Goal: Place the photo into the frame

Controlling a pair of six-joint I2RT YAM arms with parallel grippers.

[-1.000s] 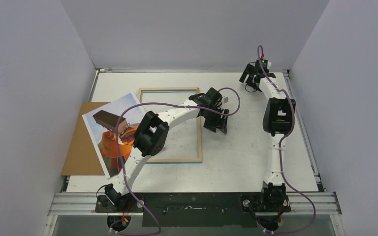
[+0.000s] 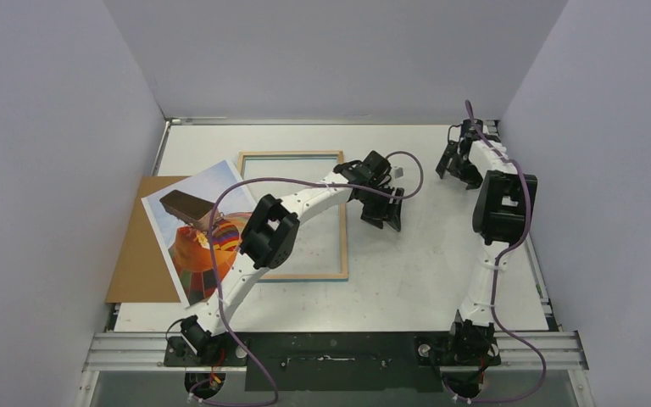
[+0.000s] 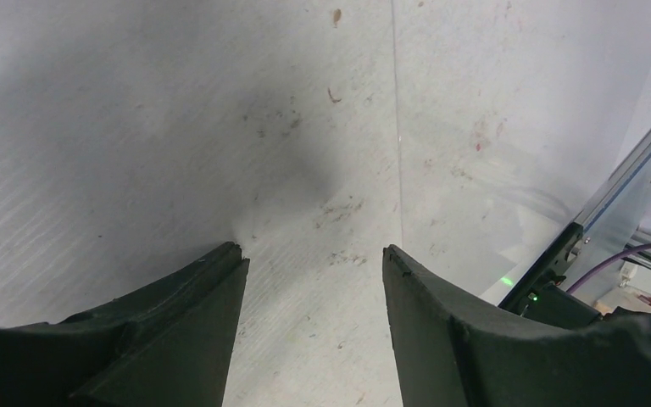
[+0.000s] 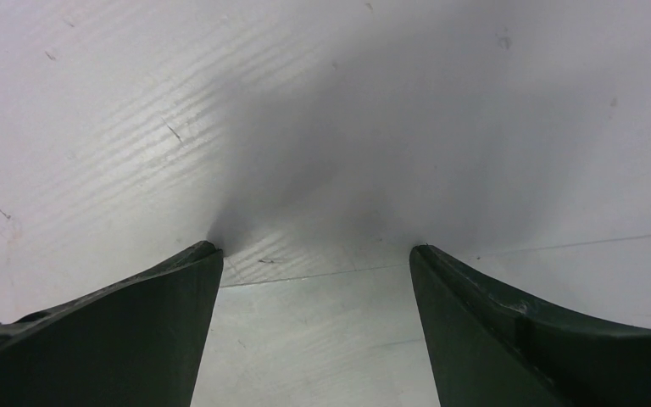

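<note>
The photo (image 2: 191, 246), showing a brown case and orange cloth under blue sky, lies tilted at the left of the table in the top view. Its right side overlaps the left rail of the light wooden frame (image 2: 345, 246). Just right of that frame, my left gripper (image 2: 383, 224) hangs low over bare table, its black fingers (image 3: 195, 314) apart and empty. Far off at the back right is my right gripper (image 2: 459, 175), open above the white surface with nothing between its fingers. The left arm hides part of the frame and the photo's lower right.
Under the photo sits a brown backing board (image 2: 136, 254). The white table (image 2: 407, 280) is clear to the right of the frame and along the front. Grey walls close in the back and sides; purple cables hang along both arms.
The right gripper has come toward the front and rightward from the back edge. My left gripper has shifted slightly to the right. Photo, board and frame lie unmoved.
</note>
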